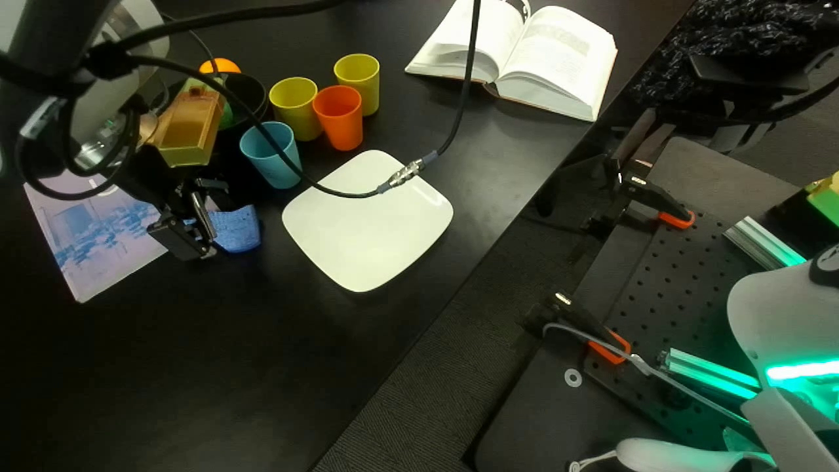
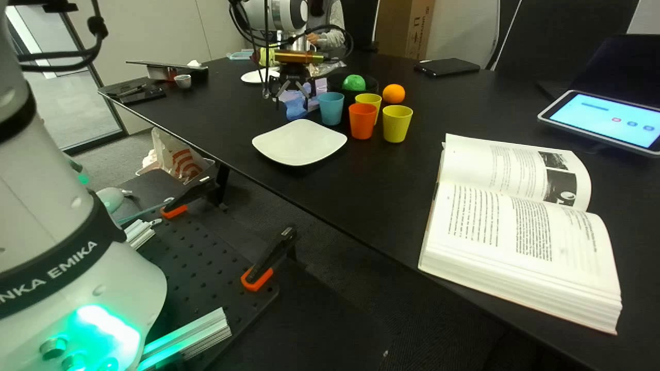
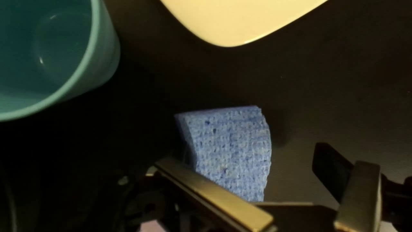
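Observation:
A blue sponge (image 3: pixel 231 154) with a curved edge lies on the black table. In the wrist view, my gripper is open, its two fingers well apart. One metal finger (image 3: pixel 216 193) overlaps the near-left part of the sponge, while the other stands off to its right over dark table. From exterior view 1, the gripper (image 1: pixel 196 236) appears right beside the sponge (image 1: pixel 236 229) and hides part of it. Whether the fingers touch the sponge cannot be told. A white square plate (image 1: pixel 370 236) lies to the sponge's right, empty.
Close by stand a light-blue cup (image 1: pixel 269 155), an orange cup (image 1: pixel 339 118) and two yellow cups (image 1: pixel 358 76). A dark bowl (image 2: pixel 369 83) holds a green ball (image 2: pixel 353 83); an orange ball (image 2: pixel 393 93) is near it. An open book (image 1: pixel 519 59) lies farther off. The table's front is clear.

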